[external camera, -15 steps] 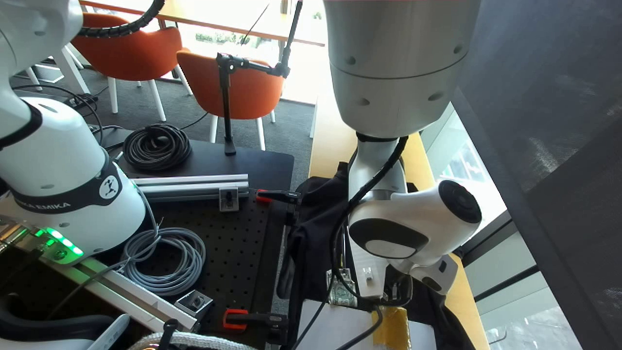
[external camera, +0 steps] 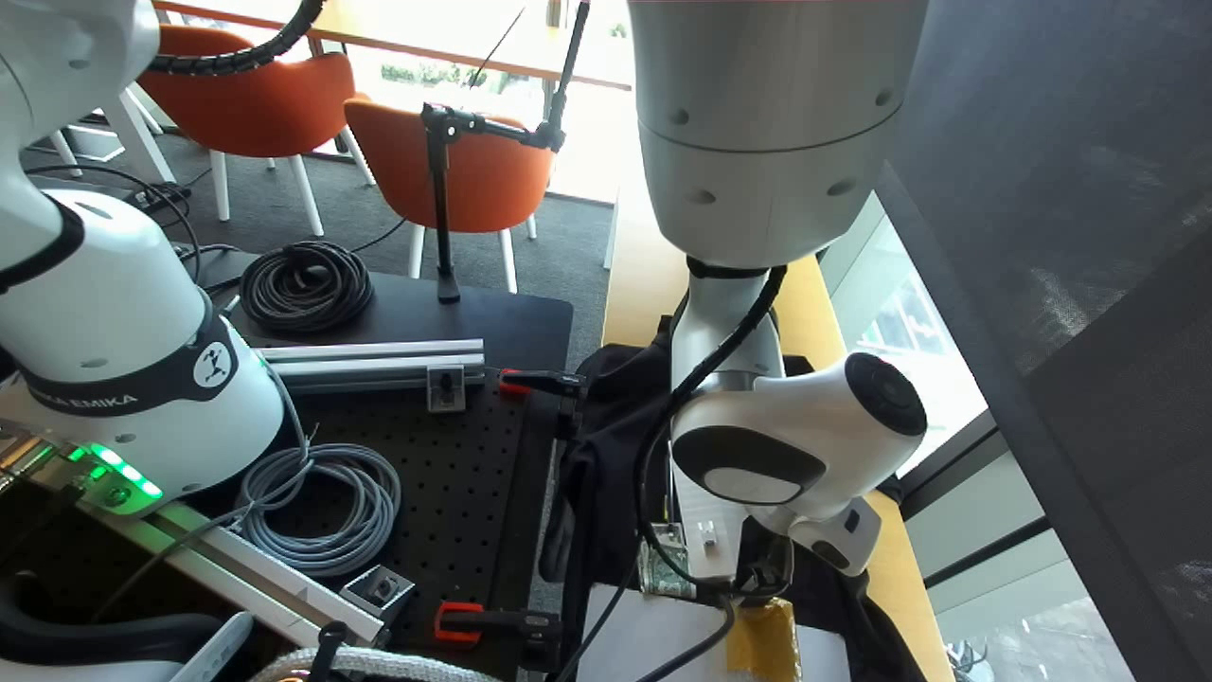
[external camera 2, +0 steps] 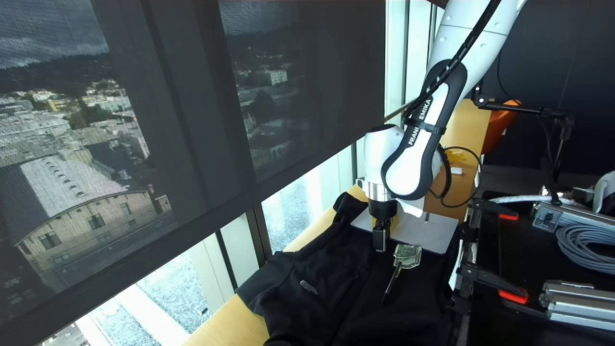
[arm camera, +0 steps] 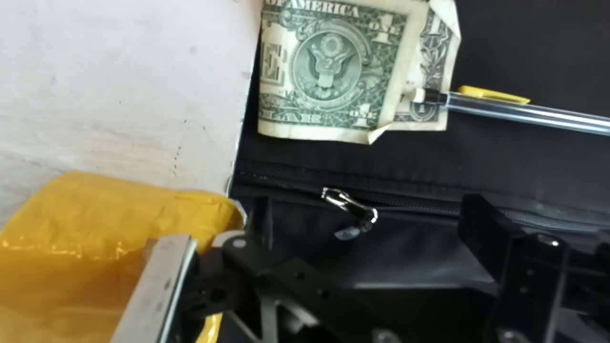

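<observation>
My gripper stands open over the black jacket [arm camera: 411,166], its fingers on either side of a metal zipper pull [arm camera: 350,206]. Nothing is held between them. Beyond the zipper lies a folded dollar bill [arm camera: 331,74], and a clear pen [arm camera: 514,108] with a yellow clip rests its end on the bill. To the left, a yellow package [arm camera: 114,223] sits on a white board [arm camera: 126,91], close to one finger. In exterior view 2 the gripper [external camera 2: 380,241] points down beside the bill [external camera 2: 407,255]; the pen [external camera 2: 392,280] extends from it across the jacket.
The jacket drapes over a wooden ledge [external camera 2: 222,323] along the window. Clamps with red tips [external camera 2: 514,296] and a black pegboard table [external camera: 454,489] border it on the other side. A black cable [external camera: 648,489] hangs along the arm.
In exterior view 1 the arm and hand have shifted slightly to the left. The bill, board and yellow package appear unmoved.
</observation>
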